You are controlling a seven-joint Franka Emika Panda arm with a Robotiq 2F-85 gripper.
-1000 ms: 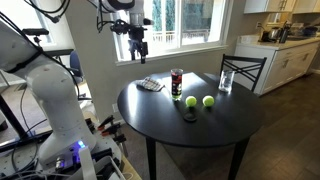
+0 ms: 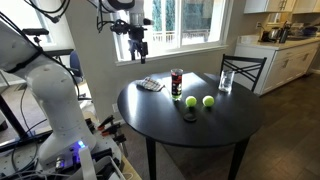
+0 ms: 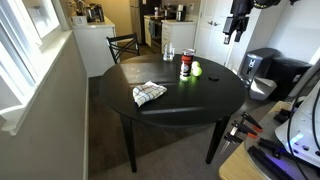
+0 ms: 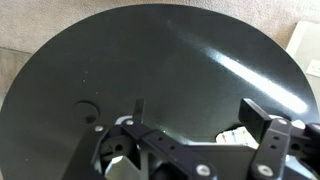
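High over the robot's side of the round black table (image 2: 150, 115), my gripper (image 2: 138, 58) points down, well clear of everything on it. Its two fingers stand wide apart in the wrist view, making the gripper open and empty. A red and dark can (image 2: 177, 84) is upright near the table's middle. Two yellow-green balls, one nearer (image 2: 191, 101) and one farther right (image 2: 208, 101), lie beside it. A flat black disc (image 2: 190, 117) rests closer to the front. The checked cloth (image 3: 149, 93) lies crumpled; in the wrist view, my gripper partly covers the cloth (image 4: 232, 134).
A clear container (image 2: 227, 78) stands at the table's far side, by a black chair (image 2: 252, 70). Windows (image 2: 185, 25) line the wall behind. Much of the tabletop's front and right is bare.
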